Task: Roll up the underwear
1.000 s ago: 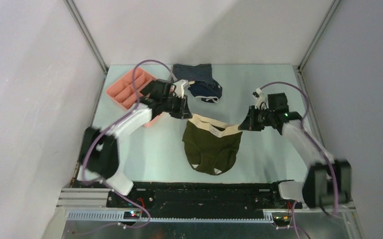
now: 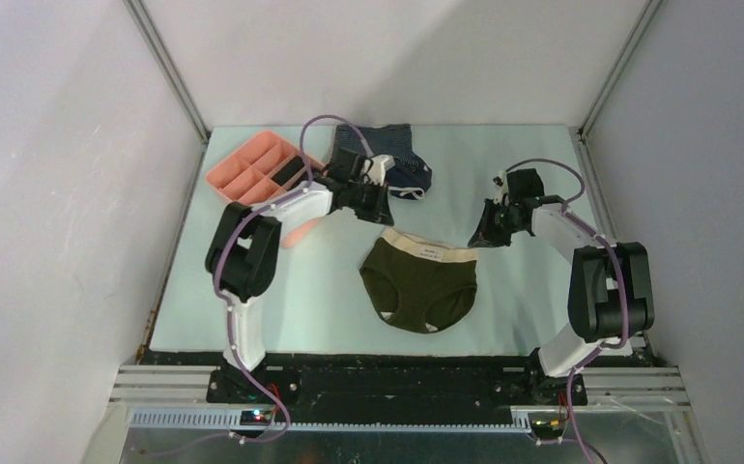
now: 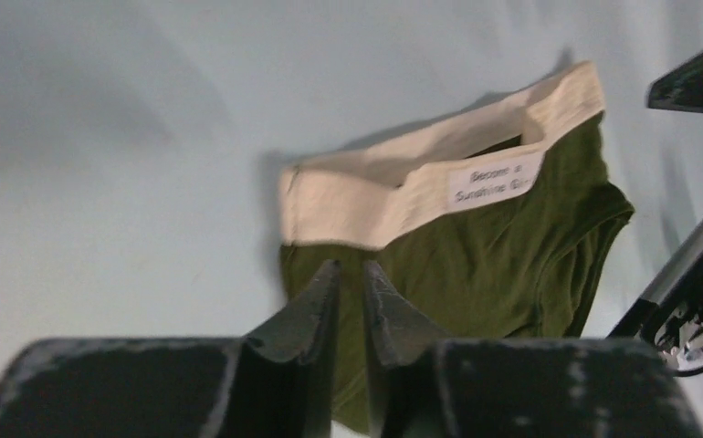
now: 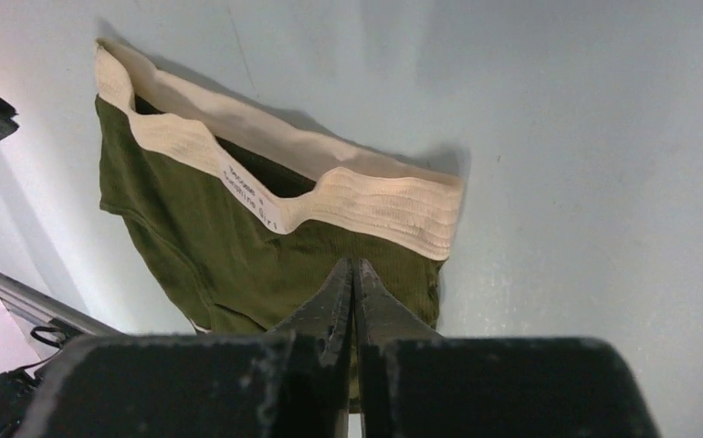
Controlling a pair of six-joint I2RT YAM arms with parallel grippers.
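The dark green underwear [image 2: 421, 290] lies spread on the table, its cream waistband [image 2: 426, 247] toward the back. In both wrist views the waistband gapes in a wave, with a printed label [image 3: 494, 181] on its front. By the waistband's left corner is my left gripper [image 2: 388, 223], its fingertips parted by a narrow gap with green cloth visible between them. My right gripper [image 2: 472, 244] is at the right corner; in the right wrist view its fingertips [image 4: 341, 274] meet, over the green cloth, and nothing shows between them. Whether either gripper touches the fabric is hard to tell.
A pink divided organizer [image 2: 243, 174] stands at the back left, partly behind the left arm. Dark folded clothing [image 2: 392, 145] lies at the back middle. The table's right side and front left are clear.
Earlier the waistband was drawn up between both grippers.
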